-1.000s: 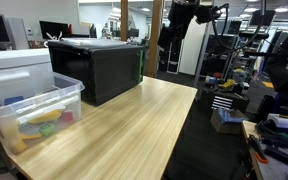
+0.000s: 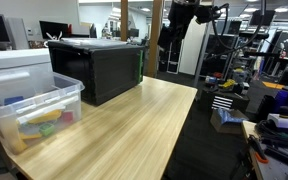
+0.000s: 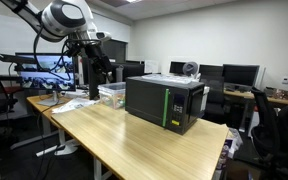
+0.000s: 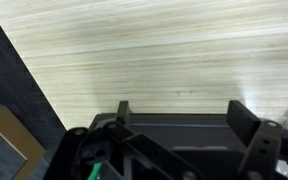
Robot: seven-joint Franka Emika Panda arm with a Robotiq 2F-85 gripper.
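Observation:
My gripper is open, its two black fingertips wide apart at the bottom of the wrist view with nothing between them. In exterior view 1 the arm hangs high above the far end of the wooden table (image 2: 114,140); the gripper is dark and small there. On the table stands a black microwave (image 2: 96,75), shut, with a green strip on its front (image 3: 166,105). Part of a dark box-like surface (image 4: 174,120) lies below my fingers in the wrist view, with bare wood beyond it.
A clear plastic bin (image 2: 14,97) with several coloured items inside stands beside the microwave. Exterior view 2 shows papers (image 3: 72,104) near the arm's side of the table. The tabletop before the microwave is clear.

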